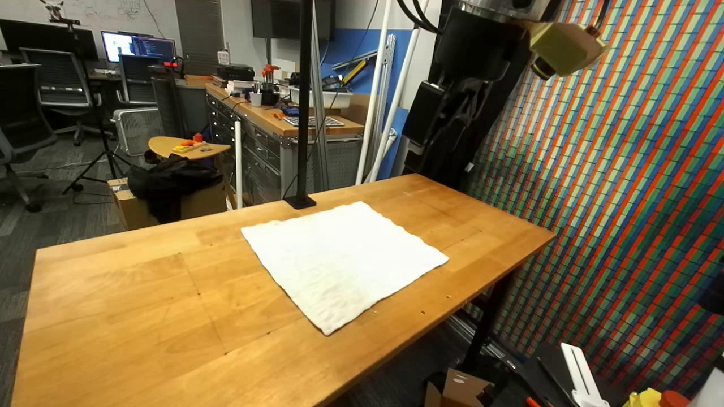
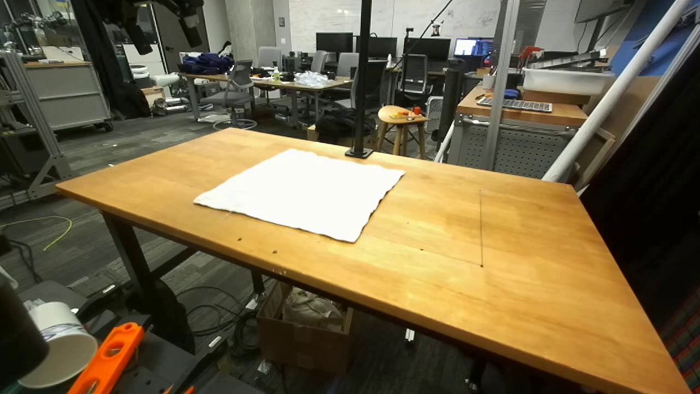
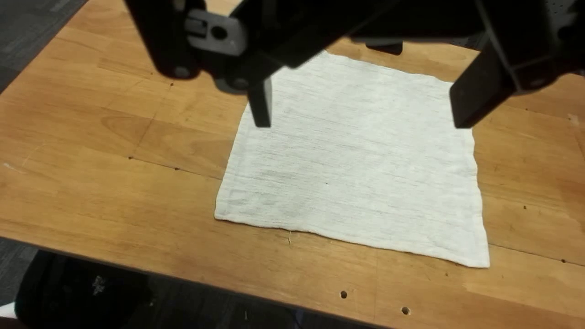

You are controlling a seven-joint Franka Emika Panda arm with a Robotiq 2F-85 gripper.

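Note:
A white cloth lies spread nearly flat on the wooden table, its edges slightly wavy. All of it shows in exterior view 2, where the cloth is unfolded and roughly square. In the wrist view my gripper is open, its fingers wide apart with nothing between them. Behind the fingers the cloth is seen below, its far part partly covered by the gripper. High above the table, at the top left of exterior view 2, my gripper hangs well clear of the cloth.
A black post rises from the table's edge close to the cloth. Otherwise the tabletop is bare, with wide free room on both sides of the cloth. A cardboard box stands under the table.

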